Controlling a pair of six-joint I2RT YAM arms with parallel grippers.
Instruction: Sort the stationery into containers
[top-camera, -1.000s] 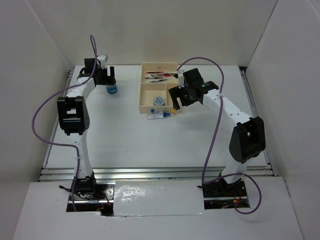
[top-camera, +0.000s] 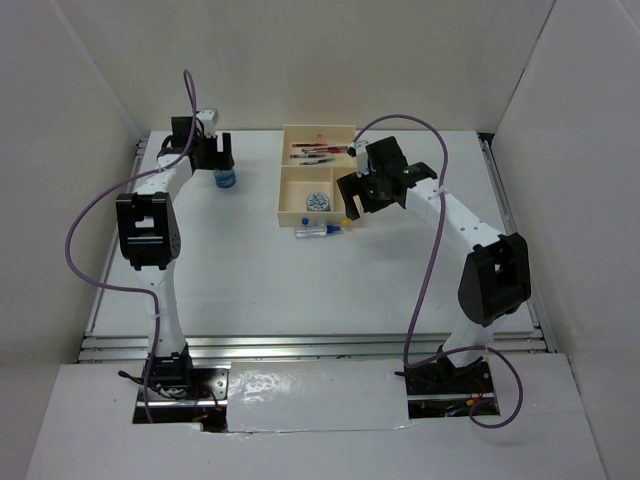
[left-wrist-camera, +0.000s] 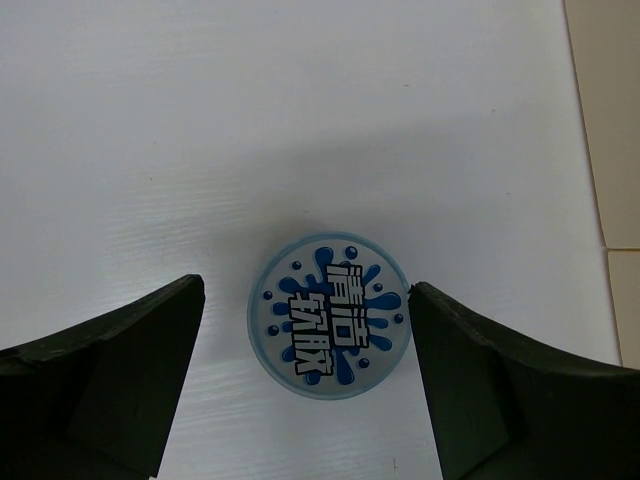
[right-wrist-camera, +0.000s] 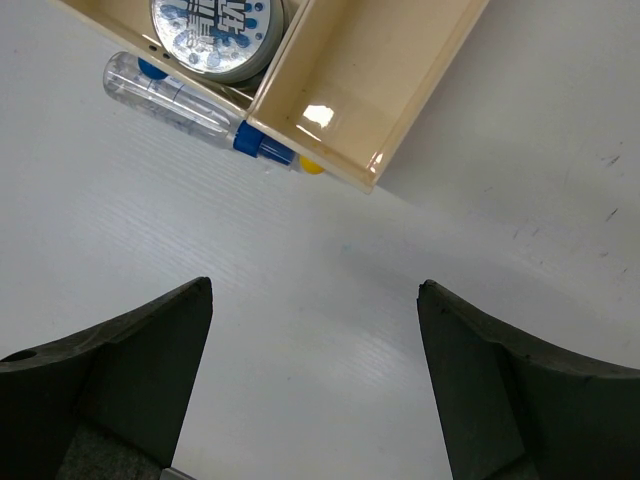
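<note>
A round tub with a blue-splash lid (left-wrist-camera: 330, 316) stands on the table at the far left, its blue side (top-camera: 225, 180) partly hidden from above by my left gripper. That gripper is open above the tub, the lid showing between its fingers and its right edge close to the right fingertip. My right gripper is open and empty over bare table near the divided box (top-camera: 281, 196). A similar tub (top-camera: 318, 202) sits inside the box's front-left compartment. Pens (top-camera: 318, 152) lie in its rear compartment.
Against the box's front wall lies a clear bottle with a blue cap (right-wrist-camera: 190, 112), a yellow item (right-wrist-camera: 310, 166) by its cap end. The front-right compartment (right-wrist-camera: 345, 85) looks empty. The table's front and middle are clear.
My left gripper has shifted very slightly to the right, and the blue tub seems to have moved slightly the same way. The right arm and the box look unchanged.
</note>
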